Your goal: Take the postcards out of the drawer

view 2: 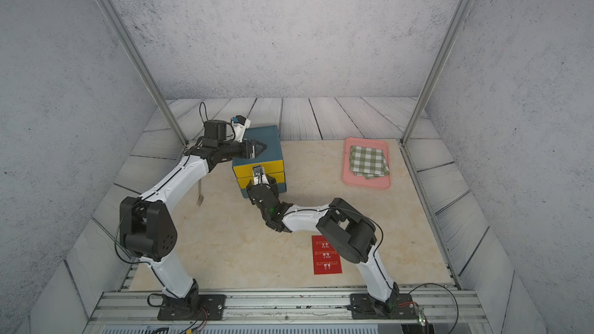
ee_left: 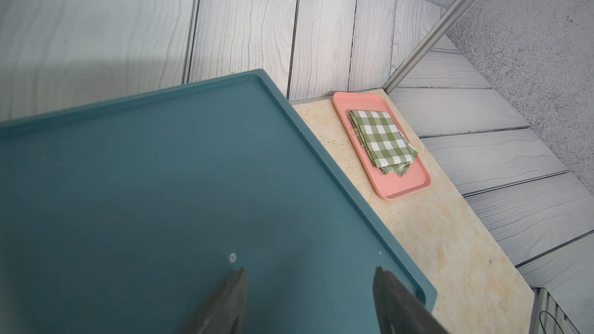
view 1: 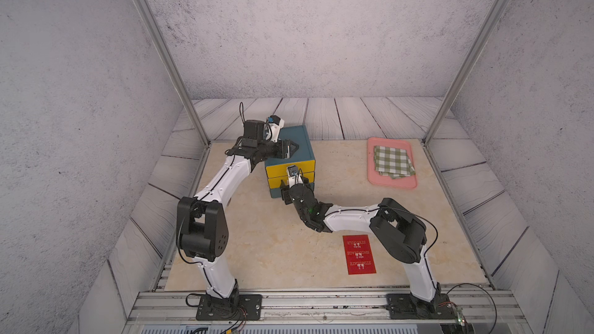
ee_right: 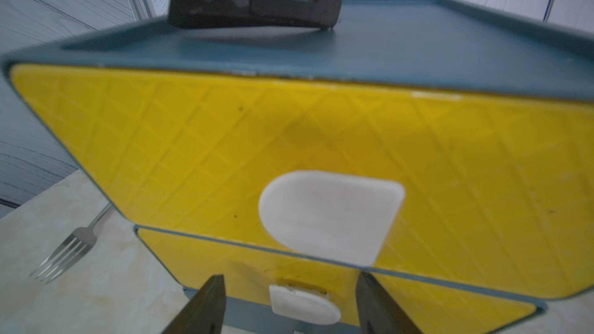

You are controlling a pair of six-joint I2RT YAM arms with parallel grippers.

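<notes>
A teal cabinet [view 1: 299,137] with two yellow drawers stands at the back left, both drawers closed. In the right wrist view the upper drawer [ee_right: 185,142] has a white handle [ee_right: 328,210], and the lower drawer [ee_right: 204,256] has a smaller white handle [ee_right: 303,305]. My right gripper is open, its fingers on either side of the lower handle and apart from it. On the cabinet's top rests my left gripper, part open with nothing between its fingers. A red printed card [view 1: 359,254] lies on the table at front right. The drawers' insides are hidden.
At the back right a pink tray [view 1: 371,173] holds a folded green checked cloth [view 1: 393,160]. A fork [ee_right: 77,244] lies left of the cabinet. The table between cabinet and tray is clear.
</notes>
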